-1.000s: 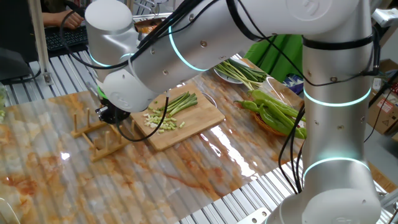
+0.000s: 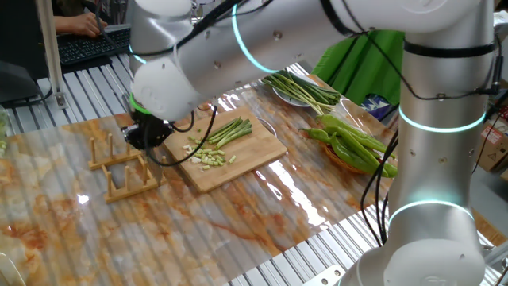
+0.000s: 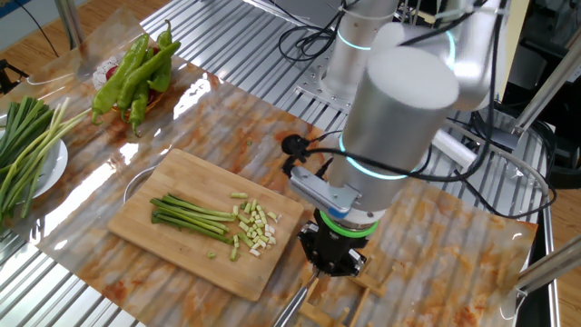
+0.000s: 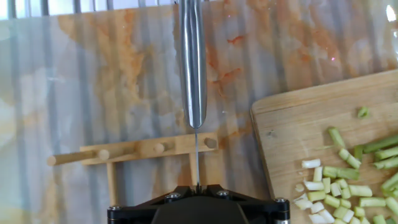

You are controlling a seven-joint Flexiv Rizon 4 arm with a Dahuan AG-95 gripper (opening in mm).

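Observation:
A knife with a shiny metal handle (image 4: 194, 68) points away from my gripper in the wrist view. Its thin blade (image 4: 197, 158) runs edge-on into the fingers, which are shut on it. In exterior view 2 the handle (image 3: 292, 304) slants down from the gripper, beyond the cutting board's edge. Below the knife is a wooden peg rack (image 4: 177, 145); whether they touch is unclear. Beside them lies the wooden cutting board (image 3: 191, 182), bearing green onion stalks (image 3: 191, 216) and chopped pieces (image 3: 254, 229). Most of the blade is hidden.
Long green peppers (image 3: 136, 82) fill a basket at the table's far side. A plate of green onions (image 3: 27, 154) stands near the table's end. Marbled tabletop (image 2: 71, 246) lies clear in front of the rack. Someone's hand (image 2: 79, 24) rests by a keyboard (image 2: 87, 49).
In exterior view 1 my gripper has risen slightly, and the arm has swung and turned a little. The rack has shifted slightly left. The board has not moved.

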